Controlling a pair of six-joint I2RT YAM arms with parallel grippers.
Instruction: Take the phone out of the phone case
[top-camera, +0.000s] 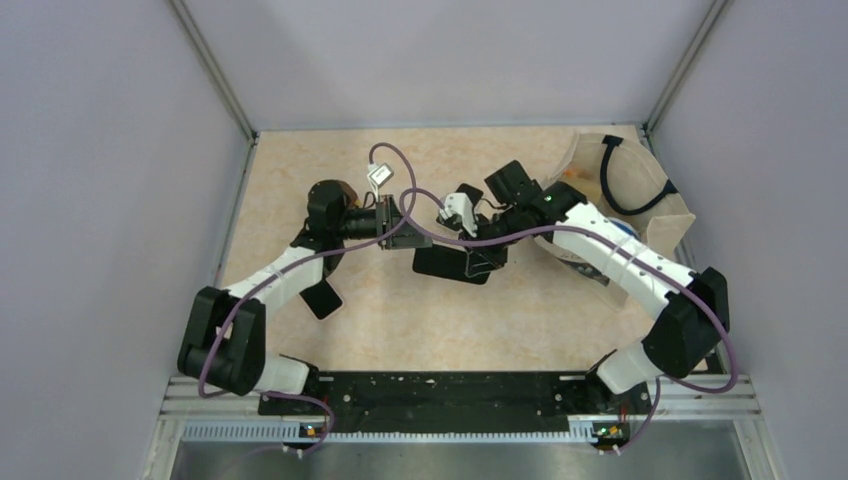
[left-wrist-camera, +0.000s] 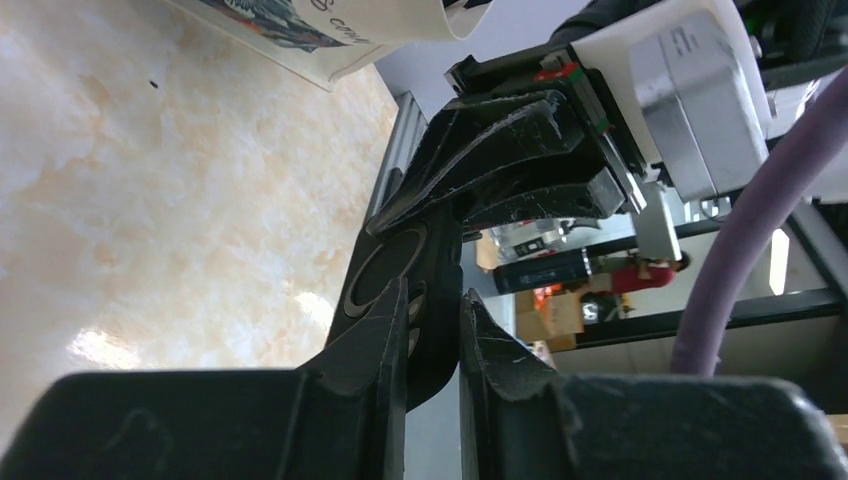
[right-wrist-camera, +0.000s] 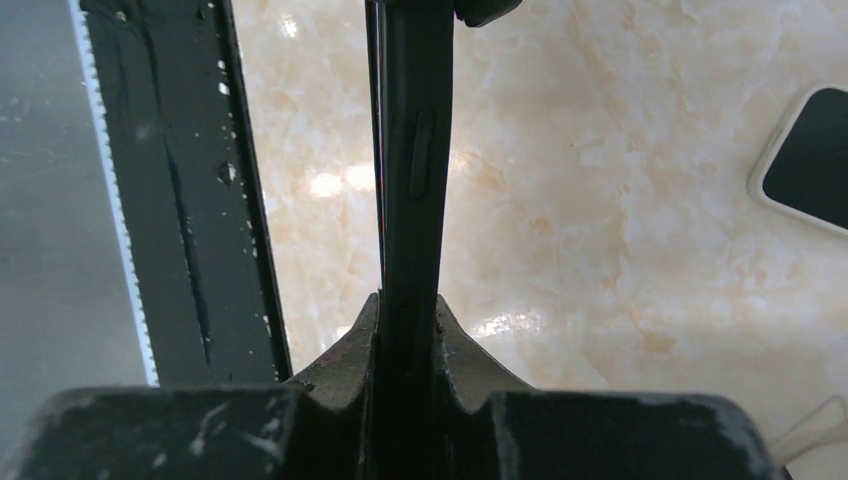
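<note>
A black phone in a black case (top-camera: 445, 263) is held up over the middle of the table. My right gripper is shut on it near its right end; the right wrist view shows it edge-on between the fingers. In the left wrist view the back of the case (left-wrist-camera: 395, 262) shows a round ring. Close to the phone's left end is my left gripper, its fingers parted, with the case's rounded corner lined up with the gap. Whether they touch it is unclear.
A dark-screened phone (top-camera: 321, 299) lies at the left beside the left arm. Another device with a pale edge (right-wrist-camera: 815, 160) lies toward the back. A cream bag (top-camera: 660, 200) stands at the right. The front middle of the table is clear.
</note>
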